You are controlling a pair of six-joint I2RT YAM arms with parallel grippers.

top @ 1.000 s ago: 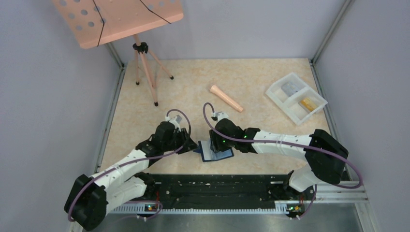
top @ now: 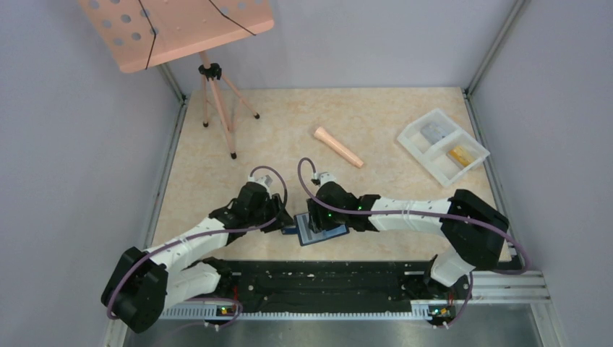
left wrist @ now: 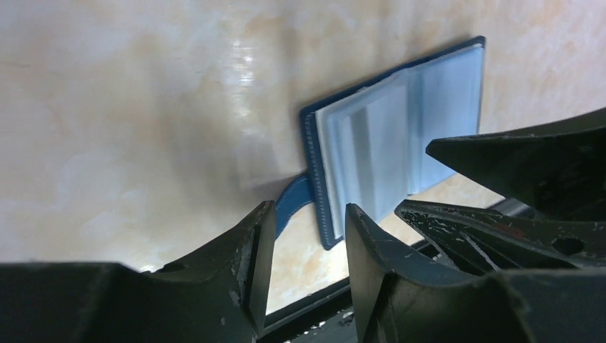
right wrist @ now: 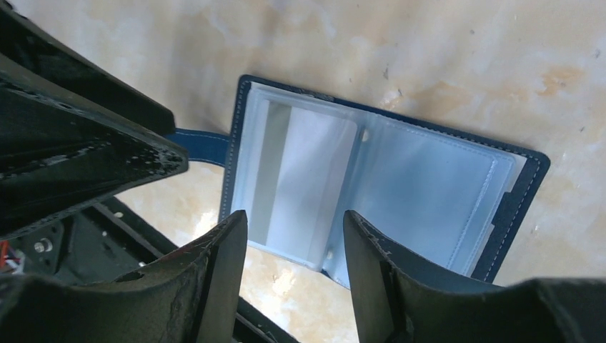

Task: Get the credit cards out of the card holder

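The navy card holder (right wrist: 421,193) lies open on the table, clear sleeves upward, a white insert in the left half and a strap (left wrist: 291,197) out to the left. My left gripper stands open at its strap end, nothing seen between the fingers. My right gripper is part open above the holder, its fingertips over the lower part of the sleeves, nothing seen held. From the top view, both grippers (top: 278,220) partly hide the holder.
A peach cylinder (top: 338,147) lies behind the arms. A white divided tray (top: 423,148) is at the back right, a peach tripod stand (top: 225,123) at the back left. The table's front edge is just below the holder.
My right gripper has shifted slightly left and toward the front edge. The left one has moved slightly down and left, and the holder appears shifted slightly the same way.
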